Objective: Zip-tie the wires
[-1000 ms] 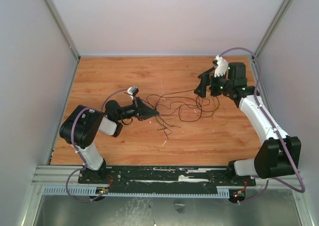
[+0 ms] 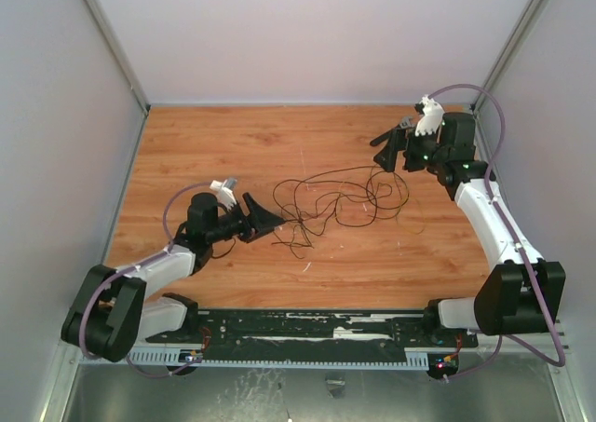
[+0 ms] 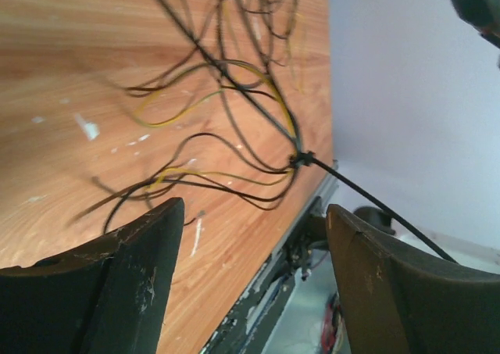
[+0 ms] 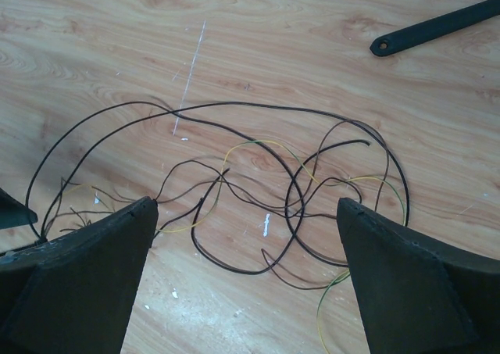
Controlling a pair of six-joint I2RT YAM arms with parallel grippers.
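Thin black wires, with some yellow ones [image 3: 176, 117], lie loosely looped across the middle of the table [image 2: 346, 197]. In the left wrist view a black zip tie [image 3: 303, 159] circles the bundle, its tail [image 3: 391, 212] sticking out to the lower right. My left gripper [image 2: 266, 209] stands beside the left end of the wires, its fingers [image 3: 133, 272] wide apart and the tied bundle beyond them, untouched as far as I can see. At the far right end of the wires, my right gripper hangs open above loops [image 4: 289, 205], gripping nothing.
A dark flat-handled tool [image 4: 433, 32] lies past the right gripper, partly hidden by it in the top view. Small white scraps [image 3: 87, 127] are scattered on the wood. Bare table lies at the back and in front of the wires.
My left gripper has opened and drawn back left from the wire bundle, which it was closed around before. My right gripper has shifted slightly right.
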